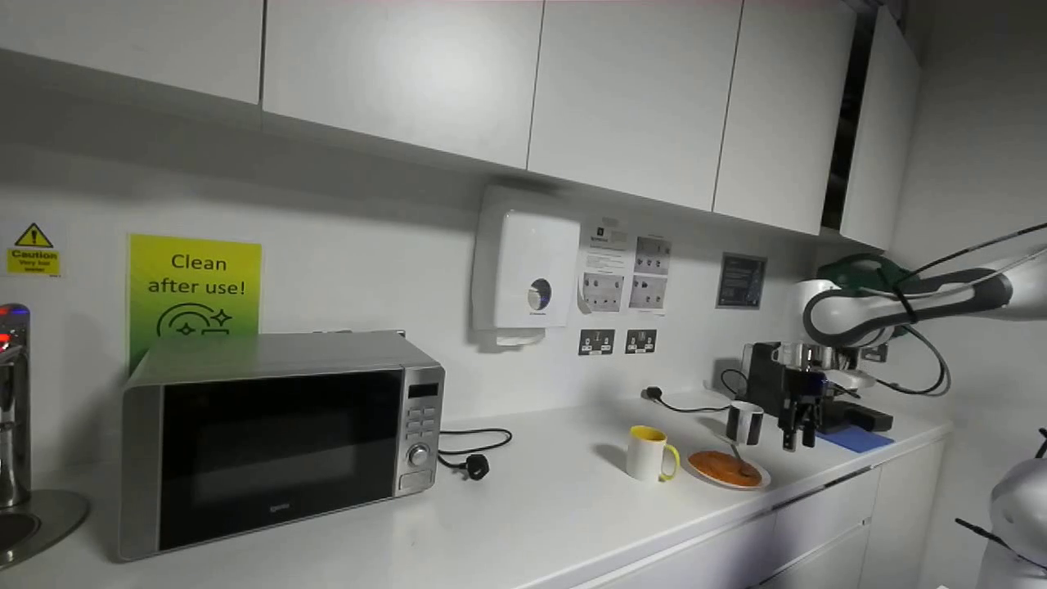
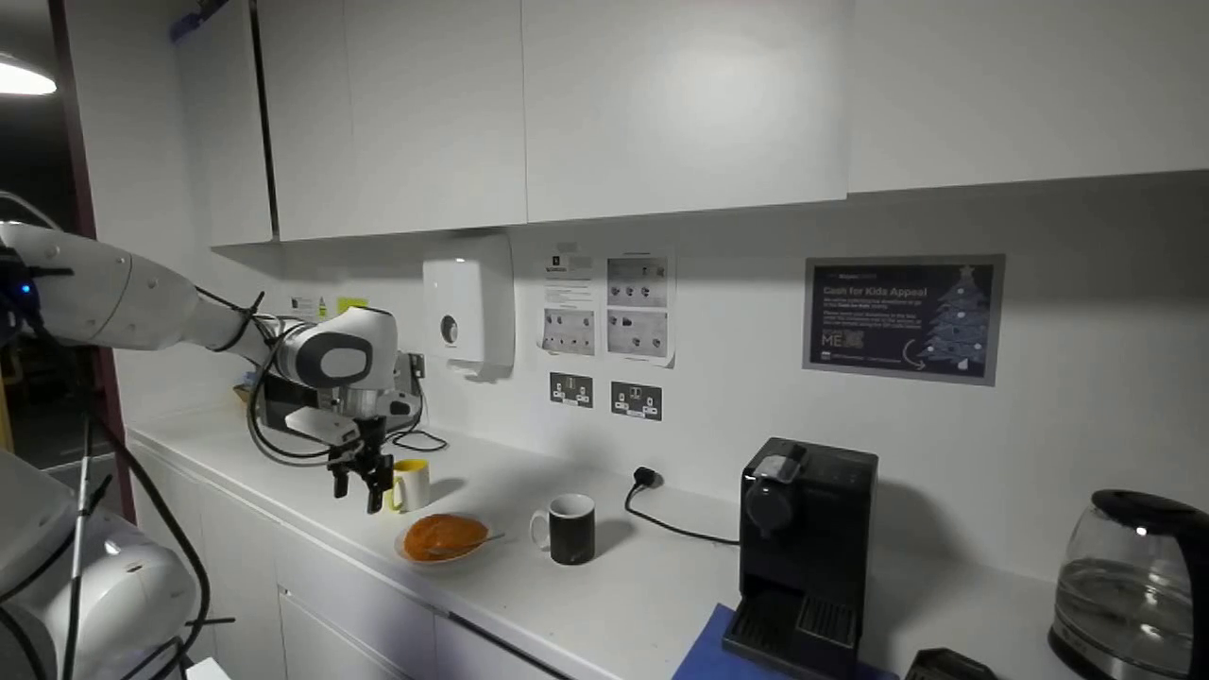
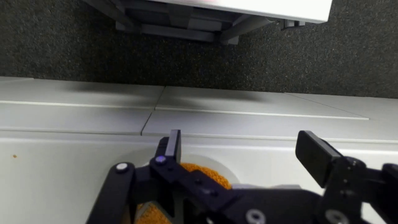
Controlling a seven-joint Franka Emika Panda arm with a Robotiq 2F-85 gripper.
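My black gripper (image 1: 798,440) (image 2: 358,494) hangs above the counter, its fingers wide apart and nothing between them. Below it and to one side lies a pale plate (image 2: 404,549) covered with orange food (image 1: 724,465) (image 2: 436,536) (image 3: 205,173); the wrist view shows it partly behind the left finger. On the food rests a thin utensil (image 2: 473,544). Beside the plate stands a white mug with a yellow inside (image 1: 644,458) (image 2: 413,485). A black-and-white mug (image 1: 743,423) (image 2: 571,531) stands upright on the plate's other side.
A black coffee machine (image 2: 807,544) stands on a blue mat (image 2: 705,648), with a glass kettle (image 2: 1122,595) farther right. The microwave (image 1: 285,442) occupies the counter's other end. A black plug and cable lie on the counter (image 1: 550,481) between microwave and white mug. Cupboards (image 1: 628,98) hang overhead.
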